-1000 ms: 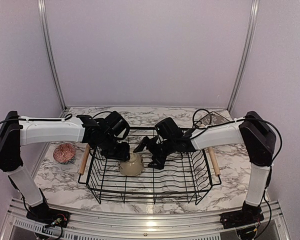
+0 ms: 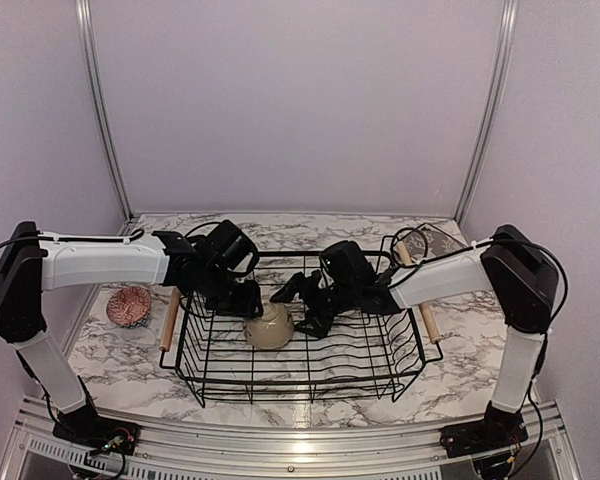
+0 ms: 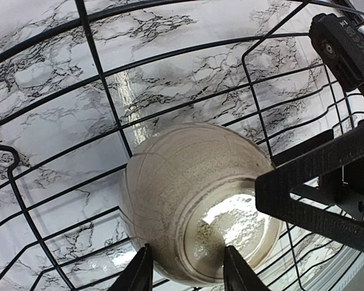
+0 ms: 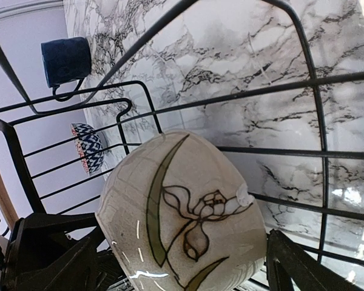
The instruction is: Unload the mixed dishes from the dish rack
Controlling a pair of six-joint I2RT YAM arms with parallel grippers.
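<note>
A cream rounded dish point(image 2: 269, 328) with a painted flower sits upside down at the left-centre of the wire dish rack point(image 2: 310, 382). My left gripper point(image 2: 248, 310) is shut on the dish at its far left side; in the left wrist view its fingertips stand apart against the footed base. On the dish's right, my right gripper point(image 2: 298, 308) is open, its fingers point(image 3: 312, 163) spread beside the wall. In the right wrist view the flowered side fills the space between the right fingers. Whether they touch it is hard to tell.
Left of the rack sits a red patterned bowl point(image 2: 129, 306). The right wrist view also shows a dark blue mug point(image 4: 67, 60) outside the rack. Wooden handles point(image 2: 430, 320) edge the rack's sides. A dark flat item point(image 2: 435, 240) lies at back right.
The dish has shifted slightly right and toward the back. The left arm is nearly still.
</note>
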